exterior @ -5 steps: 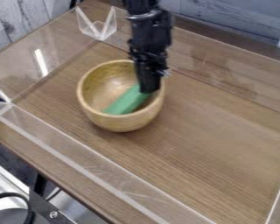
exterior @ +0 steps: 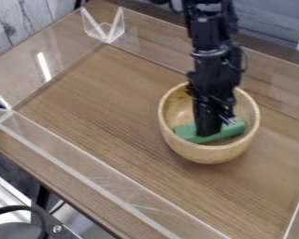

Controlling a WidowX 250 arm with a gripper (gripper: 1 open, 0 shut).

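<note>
A black robot gripper [exterior: 212, 123] reaches down from the top centre into a round light-wood bowl [exterior: 177, 140] at the centre right. A green object [exterior: 224, 131] lies in the bowl beneath the gripper's tip, apparently touching it. The fingers are dark and close together, with nothing clearly visible between them; the tip partly hides the green object.
The wooden table [exterior: 78, 103] is clear to the left and in front of the bowl. A small clear plastic item [exterior: 102, 23] is at the back left. A dark coiled cable or device [exterior: 15, 224] is at the lower left corner.
The gripper and the bowl with the green object have moved to the right across the table over the last second.
</note>
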